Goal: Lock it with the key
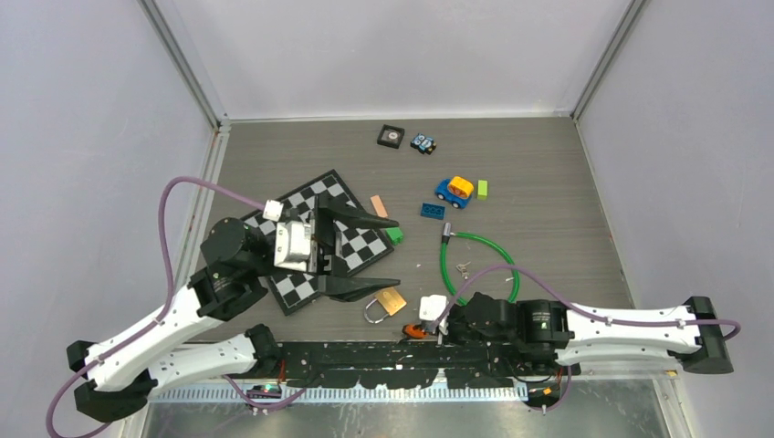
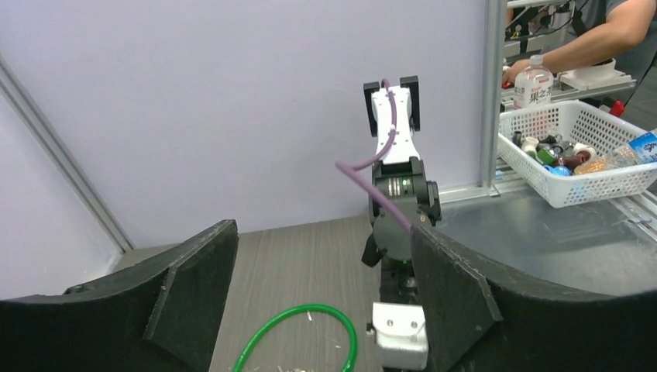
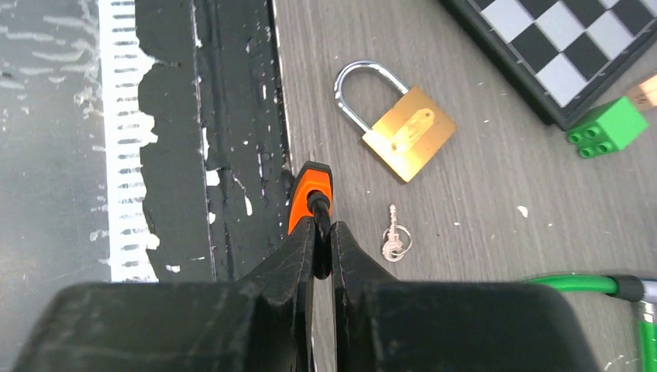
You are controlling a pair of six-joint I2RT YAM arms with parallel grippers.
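Observation:
A brass padlock (image 1: pixel 389 300) (image 3: pixel 411 132) lies on the grey board, shackle toward the board's front edge. My right gripper is shut on the shackle of an orange-and-black padlock (image 3: pixel 308 194) (image 1: pixel 415 330), held near the front edge beside the brass padlock. A small silver key on a ring (image 3: pixel 392 244) lies on the board nearby. My left gripper (image 1: pixel 365 251) stands wide open above the chessboard and padlock, nothing between its fingers.
A chessboard (image 3: pixel 565 39), green brick (image 3: pixel 608 128), green cable lock (image 1: pixel 500 251), blue brick (image 1: pixel 433 210), toy cars (image 1: pixel 454 192) and other small pieces lie around. The back and right of the board are mostly clear.

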